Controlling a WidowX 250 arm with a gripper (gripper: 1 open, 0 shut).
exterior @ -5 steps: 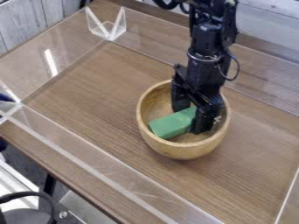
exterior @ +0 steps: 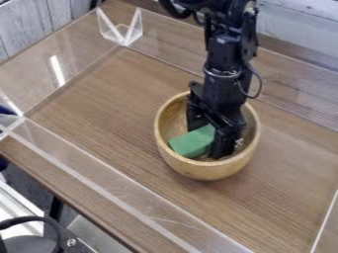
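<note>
A round wooden bowl (exterior: 201, 168) stands on the brown table, holding a green block (exterior: 188, 143) at its left side. My black gripper (exterior: 211, 132) reaches down into the bowl from above, over and beside the block. The block is partly covered by the gripper, and I cannot tell whether the fingers are open or closed on it.
The wooden table (exterior: 95, 89) has wide free room to the left and right of the bowl. Clear plastic panels run along its left side. A clear plastic V-shaped piece stands at the upper left.
The gripper has moved slightly left within the bowl, toward the block. The block and bowl have not shifted.
</note>
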